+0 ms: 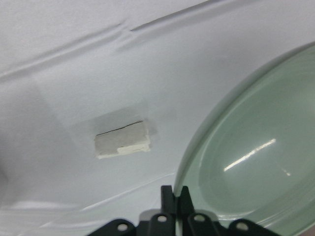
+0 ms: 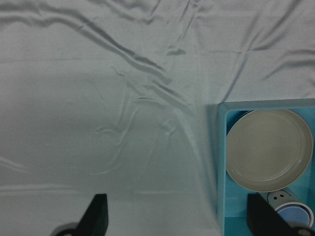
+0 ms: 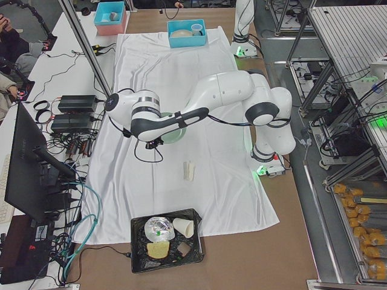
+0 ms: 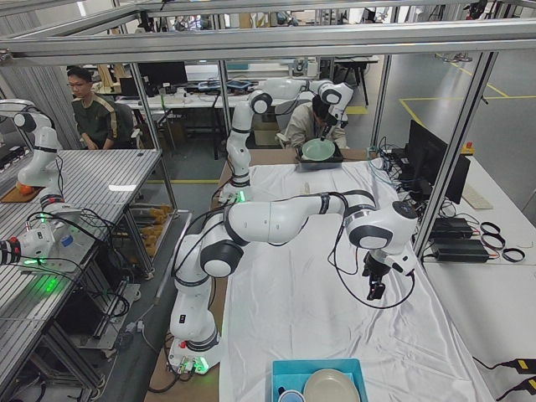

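A pale green plate (image 1: 256, 142) is held by its rim in my left gripper, shut on it, above the white cloth. In the camera left view the plate (image 3: 172, 136) is largely behind that arm; the camera right view shows the plate (image 4: 318, 150) at the far end. My right gripper stands open over the cloth, nothing between its fingers, left of a blue bin (image 2: 221, 162) holding a beige plate (image 2: 269, 147) and a cup (image 2: 294, 214).
A black tray (image 3: 139, 260) at the cloth's near end holds a foil item, white cup and yellow block. A pale strip (image 3: 188, 171) lies mid-cloth. Monitors and cables line the left side in the camera left view.
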